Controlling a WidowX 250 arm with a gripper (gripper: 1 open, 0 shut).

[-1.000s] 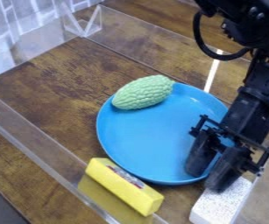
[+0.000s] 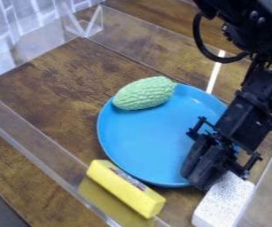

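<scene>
My black gripper is low over the right side of the blue plate, near its rim and just behind the white block. Its fingers are dark against a dark shape, so I cannot tell what is between them or how wide they stand. A bumpy pale green vegetable lies on the upper left part of the plate. A yellow box lies below the plate at the lower left.
Clear plastic walls enclose the wooden floor of the bin. The left part of the floor is free. A white cloth or curtain shows at the top left.
The gripper has shifted a little up and to the left, uncovering more of the white block. The other objects look unmoved.
</scene>
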